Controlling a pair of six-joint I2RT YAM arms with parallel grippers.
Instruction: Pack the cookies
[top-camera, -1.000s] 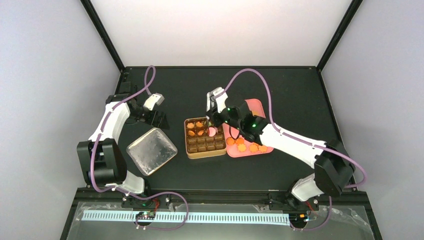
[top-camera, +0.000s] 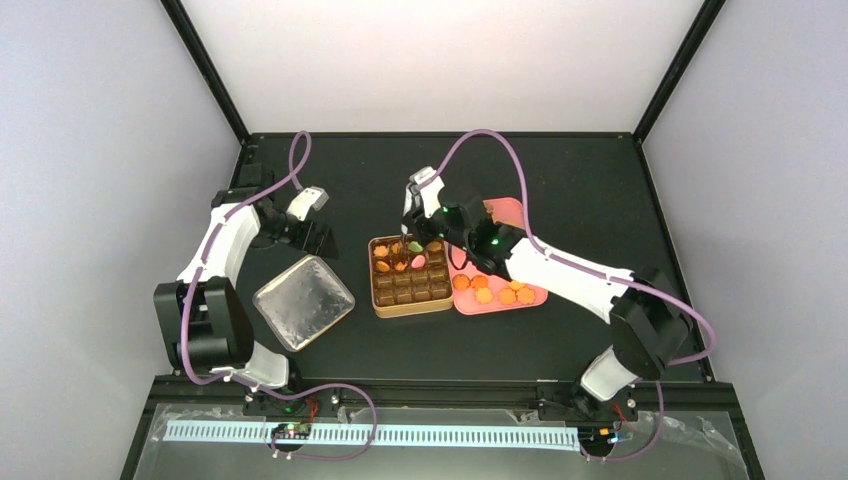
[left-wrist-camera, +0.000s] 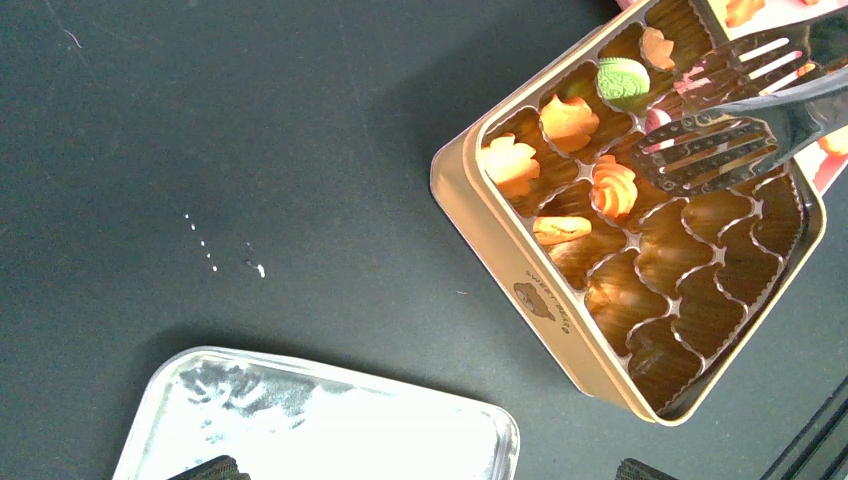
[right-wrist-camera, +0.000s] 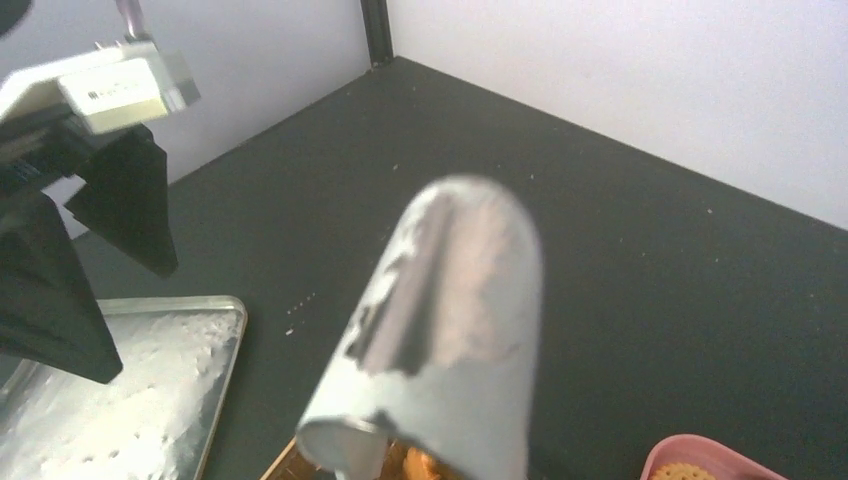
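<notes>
The gold cookie tin (top-camera: 410, 305) with brown compartments holds orange cookies, a green cookie (left-wrist-camera: 622, 80) and a pink one (top-camera: 418, 261); several compartments are empty. My right gripper, holding slotted metal tongs, is over the tin's back section, the tongs' tips apart, the pink cookie partly behind them in the left wrist view. In the right wrist view a blurred metal part hides most of the tin. My left gripper (top-camera: 318, 240) stands open above the table, left of the tin, nothing between its fingers.
A pink tray (top-camera: 495, 302) with orange cookies adjoins the tin's right side. An empty metal tray (top-camera: 303, 300) lies front left. The back of the black table is clear.
My right arm moved left and slightly up in the top view over the last second. The green and pink cookies in the tin now show more. The left arm is still.
</notes>
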